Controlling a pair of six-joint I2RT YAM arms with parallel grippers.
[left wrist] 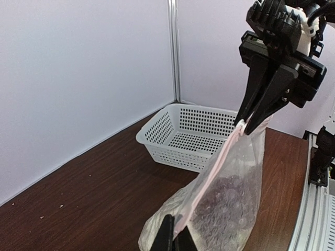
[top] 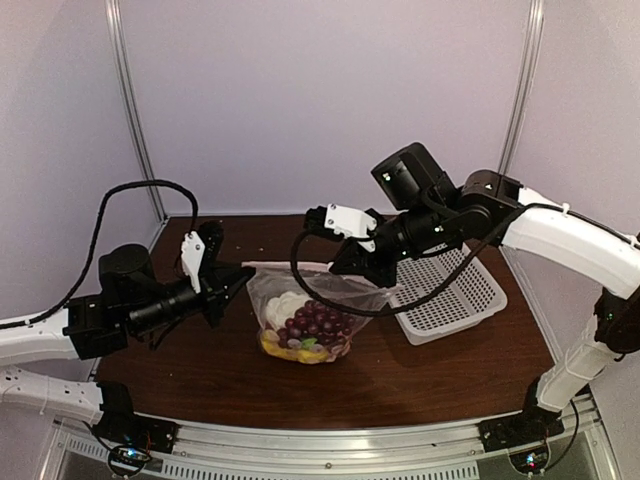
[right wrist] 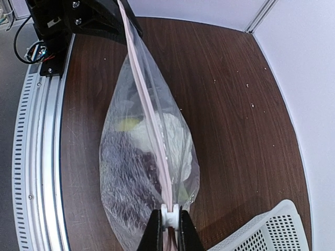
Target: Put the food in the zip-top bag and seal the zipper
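A clear zip bag (top: 355, 293) hangs above the table between my two grippers, its pink zip edge (right wrist: 144, 97) pulled into a nearly straight line. Inside it are dark grapes (top: 318, 322), something white (top: 284, 308) and a yellow piece (top: 300, 353). At the left end of the zip, my left gripper is shut on the thin bag edge. A white slider (right wrist: 170, 216) on the zip sits between the fingers of my right gripper, shut on it partway along the zip.
An empty white perforated basket (top: 452, 292) stands on the right side of the brown table, just past the right gripper. Walls close off the back and sides. The table's front and left are clear.
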